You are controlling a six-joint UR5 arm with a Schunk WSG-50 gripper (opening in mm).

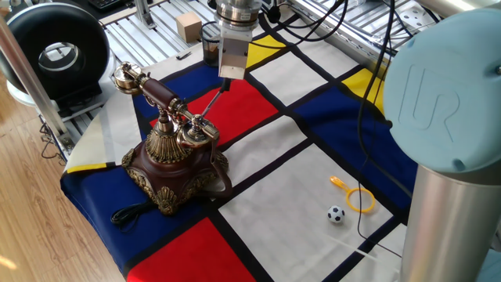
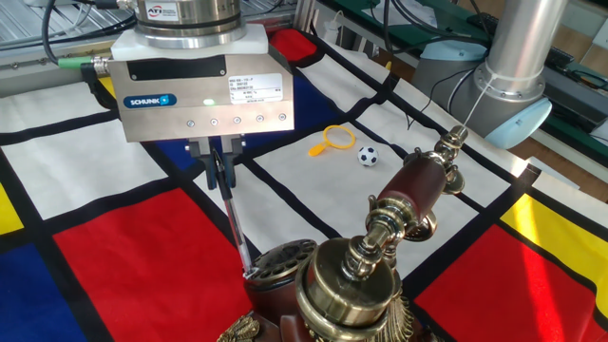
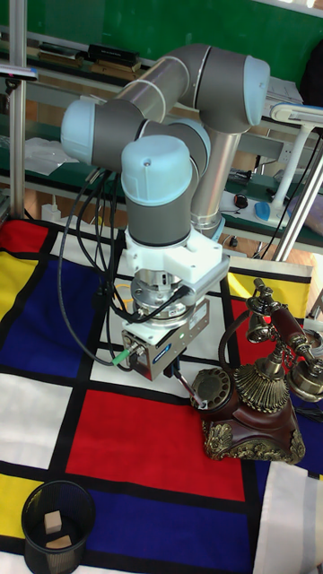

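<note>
An old-style telephone (image 1: 168,149), dark red-brown with brass trim, stands on the coloured cloth with its handset (image 1: 161,94) lying across the cradle. Its round rotary dial (image 2: 283,258) faces up toward my gripper (image 2: 217,163). The fingers are shut on a thin dark-and-silver rod (image 2: 234,214), which slants down to the dial. In exterior view 2 the rod's lower end meets the dial's near-left rim; whether it sits inside a finger hole cannot be made out. In exterior view 3 the dial (image 3: 212,387) lies just below and right of the gripper.
A small football (image 1: 336,214) and a yellow hoop toy (image 1: 360,199) rest on a white square away from the phone. A black mesh cup (image 3: 32,553) holds wooden blocks (image 3: 54,521). Cables hang beside the arm. The red square beside the phone is bare.
</note>
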